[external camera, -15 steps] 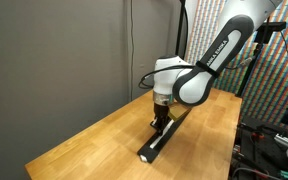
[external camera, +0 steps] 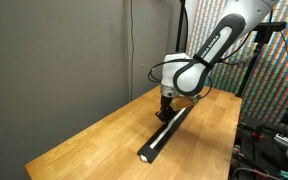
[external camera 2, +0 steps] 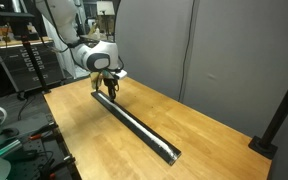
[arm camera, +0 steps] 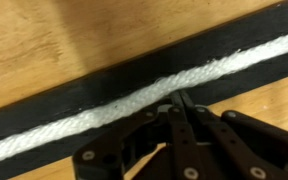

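A white rope (arm camera: 114, 108) lies lengthwise along a black strip (arm camera: 54, 92), running diagonally across the wrist view. The same strip (external camera 2: 149, 138) stretches over the wooden table in exterior view 2. My gripper is shut, its dark fingertips right at the rope's near edge; no rope shows between them. Whether the tips press on the rope or hover just over it is unclear. In exterior view 1 the gripper (external camera: 165, 118) points down over the strip, toward its far half.
Wide bare stretches of the wooden table (external camera: 94, 145) flank the strip. A grey panel (external camera: 64, 70) stands behind the table, and a dark post (external camera 2: 274, 110) rises at its right edge in exterior view 2.
The arm has shifted right and back in exterior view 1, carrying the gripper along the strip toward its far end. The strip appears to have stayed in place.
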